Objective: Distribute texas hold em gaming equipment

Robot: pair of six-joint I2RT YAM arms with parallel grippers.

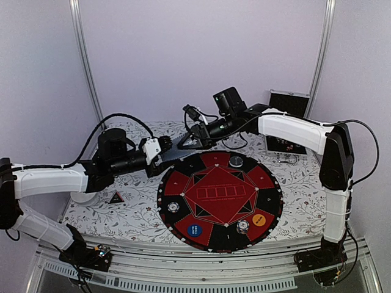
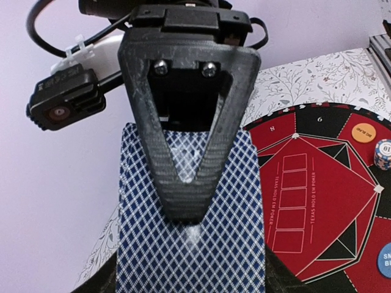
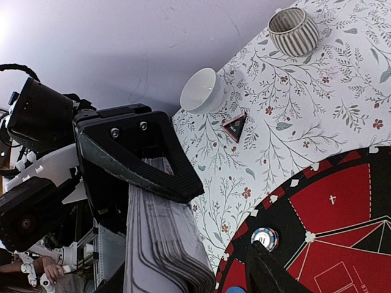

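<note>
A deck of playing cards with blue-and-white checked backs (image 2: pixel 189 262) is held up left of the mat's far edge, between my two grippers. In the left wrist view one finger (image 2: pixel 186 207) of my right gripper overlaps the card back; the other is mostly hidden behind it. In the right wrist view the cards' edges (image 3: pixel 168 238) show wavy and layered inside the part-open fingers of my right gripper (image 1: pixel 197 139). One finger (image 3: pixel 177 183) overlaps the deck; whether the pair grips it is unclear. The round red-and-black poker mat (image 1: pixel 221 177) lies below.
Chip stacks (image 1: pixel 173 207), the blue small blind disc (image 1: pixel 194 230) and the orange big blind disc (image 1: pixel 259 220) sit on the mat. A white bowl (image 3: pixel 203 91), a ribbed cup (image 3: pixel 294 32) and a triangular marker (image 3: pixel 234 127) stand off it. An open case (image 1: pixel 286 143) lies back right.
</note>
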